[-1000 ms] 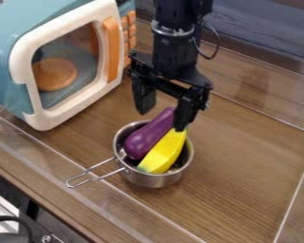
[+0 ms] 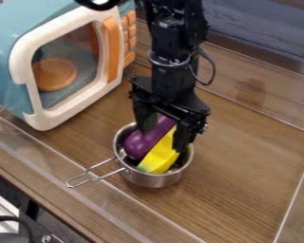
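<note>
A steel pot (image 2: 162, 178) with a long wire handle toward the lower left stands on the wooden counter. In it lie a purple eggplant (image 2: 140, 143) and a yellow banana-like object (image 2: 159, 158). The black gripper (image 2: 165, 124) is open and low over the pot, its fingers at the upper end of the two items; whether they touch either one is unclear.
A toy microwave (image 2: 15, 66) in light blue, white and orange stands at the upper left, with an orange disc behind its window. The counter (image 2: 250, 171) is clear to the right. A dark cable and white edge show at the lower left.
The gripper has moved down toward the pot, its fingers now lower around the upper end of the eggplant and yellow object. The pot has stayed in place.
</note>
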